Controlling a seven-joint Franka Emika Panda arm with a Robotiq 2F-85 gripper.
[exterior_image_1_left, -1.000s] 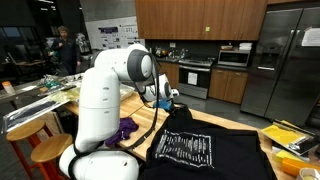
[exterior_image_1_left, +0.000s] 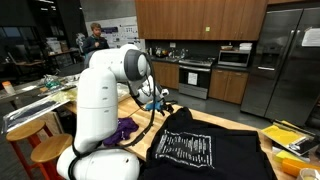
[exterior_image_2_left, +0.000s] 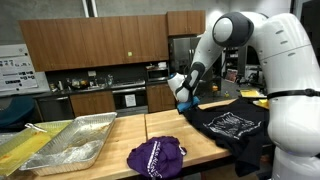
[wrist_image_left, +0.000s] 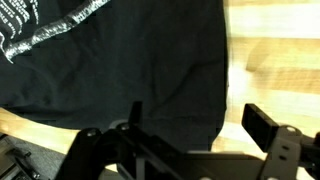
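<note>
A black cloth (exterior_image_1_left: 205, 148) with white-grey lines lies spread over the wooden table, with a narrower part reaching back toward my gripper (exterior_image_1_left: 160, 106). From the other side, the cloth (exterior_image_2_left: 240, 122) covers the right of the table and my gripper (exterior_image_2_left: 188, 106) is at its far end. In the wrist view the gripper stands open above a black fold, its fingers (wrist_image_left: 262, 128) well apart. The cloth (wrist_image_left: 150, 60) fills most of that view; bare wood shows on the right. Nothing visible is held.
A crumpled purple cloth (exterior_image_2_left: 157, 157) rests near the table's front edge. Left of it are a metal tray (exterior_image_2_left: 70, 143) and a yellow object (exterior_image_2_left: 22, 145). Yellow items (exterior_image_1_left: 288, 137) lie at the far right. Bare tabletop (exterior_image_2_left: 128, 130) shows between the tray and black cloth.
In exterior view 1 my gripper has shifted left and slightly down. The black cloth's spread part looks unchanged. The person at the back has moved right.
</note>
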